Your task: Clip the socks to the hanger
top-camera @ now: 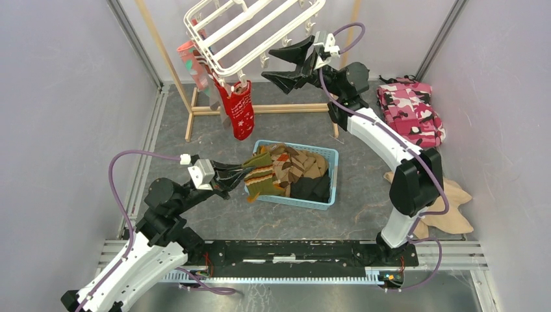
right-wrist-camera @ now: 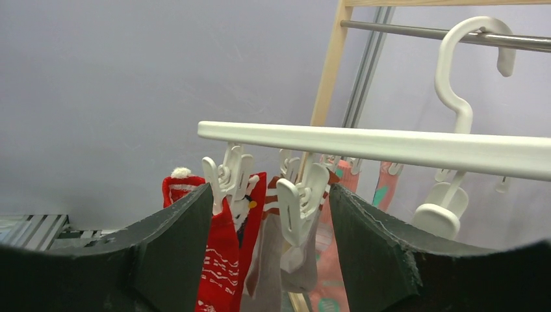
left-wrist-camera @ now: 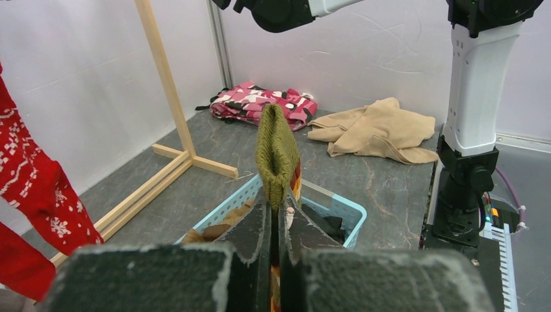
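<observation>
My left gripper (top-camera: 245, 170) is shut on an olive knit sock (left-wrist-camera: 276, 146) with striped orange, held above the blue basket (top-camera: 330, 195) of brown and dark socks. My right gripper (top-camera: 273, 65) is raised and open beside the white clip hanger (top-camera: 253, 32), nothing between its fingers. In the right wrist view an empty clip (right-wrist-camera: 295, 208) sits just beyond the open fingers. Red socks (top-camera: 237, 110), pink and grey ones hang from the hanger's left part.
A wooden stand (top-camera: 292, 108) carries the hanger. At the right lie a pink camouflage bag (top-camera: 406, 117) and beige cloth (top-camera: 448, 214). Grey floor is clear around the basket.
</observation>
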